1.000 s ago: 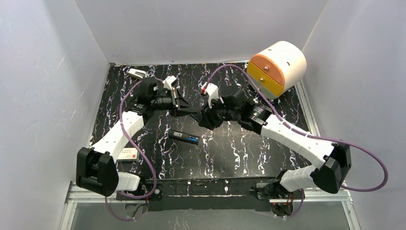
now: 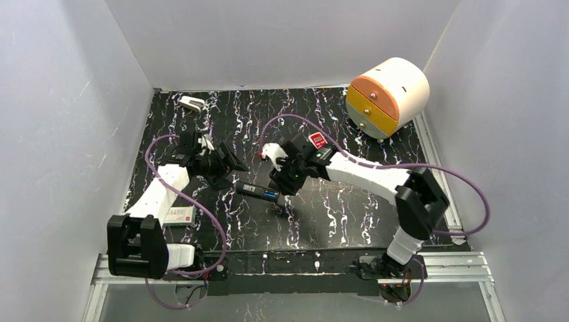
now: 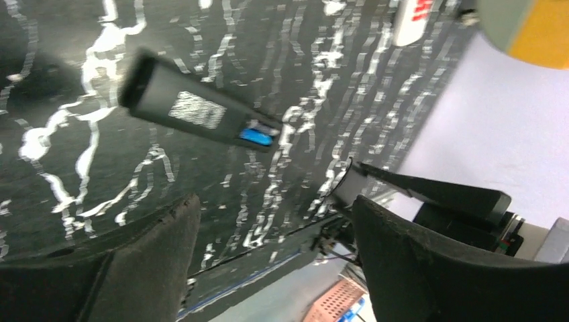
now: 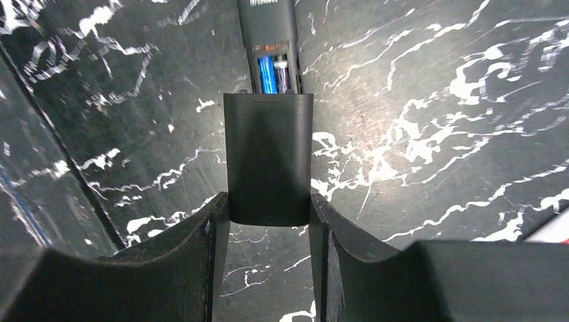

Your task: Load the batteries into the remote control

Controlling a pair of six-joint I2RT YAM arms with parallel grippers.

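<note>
The black remote [image 2: 257, 192] lies on the marble table, its battery bay exposed at one end with a blue battery [image 4: 267, 72] and a silver-looking one beside it [image 4: 282, 74]. My right gripper is shut on a black battery cover [image 4: 269, 154], held just off that end of the remote. My left gripper [image 2: 228, 168] is above and left of the remote, its fingers apart with nothing seen between them. In the left wrist view the remote [image 3: 184, 107] lies beyond those fingers.
A rounded box with coloured drawers [image 2: 379, 100] stands at the back right. A white object [image 2: 192, 103] is at the back left, a pale card-like case [image 2: 179, 216] at the left edge, and a red-and-white item [image 2: 317, 139] behind the right gripper. The front right of the table is clear.
The two grippers have parted: my left one moved left and down, away from the cover. My right one moved slightly left and toward the remote's end, carrying the cover.
</note>
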